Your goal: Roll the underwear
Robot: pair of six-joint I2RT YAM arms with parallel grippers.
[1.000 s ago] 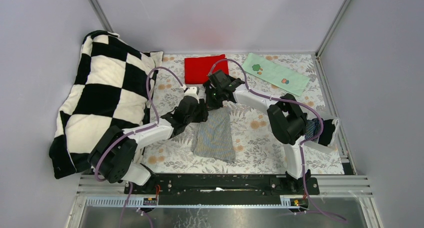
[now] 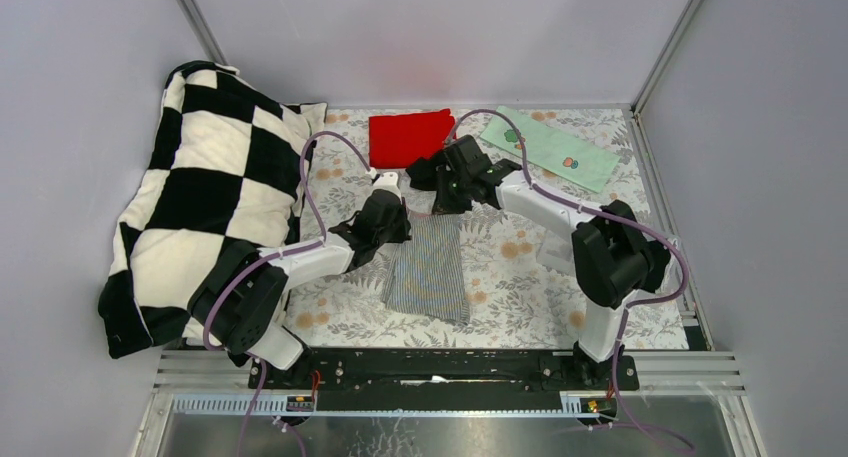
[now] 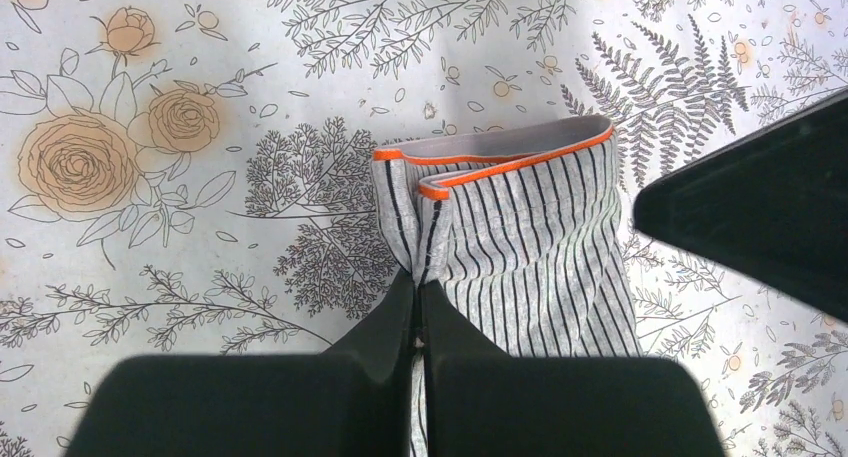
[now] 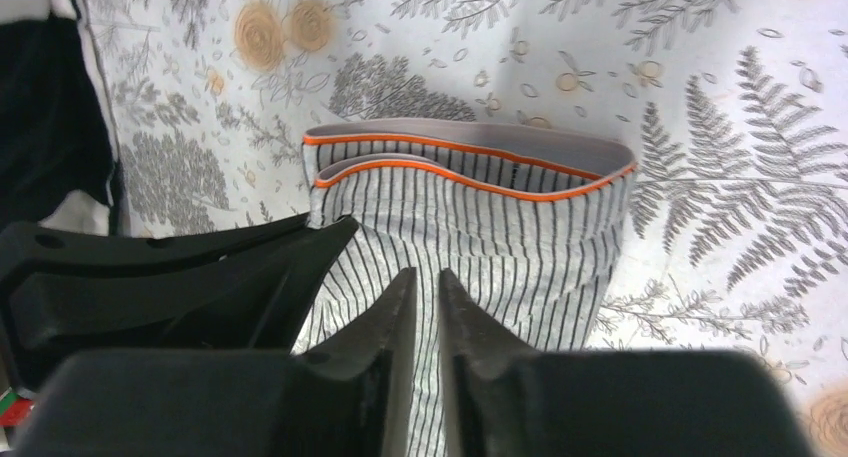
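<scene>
The underwear [image 2: 428, 277] is grey-white with dark stripes, laid as a folded strip on the patterned table. Its orange-edged waistband lies at the far end, in the left wrist view and the right wrist view. My left gripper is shut on the cloth at the left side, just below the waistband, gathering it into a pinch. My right gripper is partly open over the underwear's middle; a narrow gap shows between its fingertips, with striped cloth visible beyond and nothing held.
Black-and-white checkered cloth [image 2: 215, 177] is heaped along the left side. A folded red cloth [image 2: 405, 137] and a green cloth [image 2: 555, 149] lie at the back. A pale container [image 2: 557, 253] stands at right, partly under my right arm.
My left gripper has gone from open to shut on the cloth's left side. My right gripper has shifted right, away from the left one. The underwear's lower part has stayed put.
</scene>
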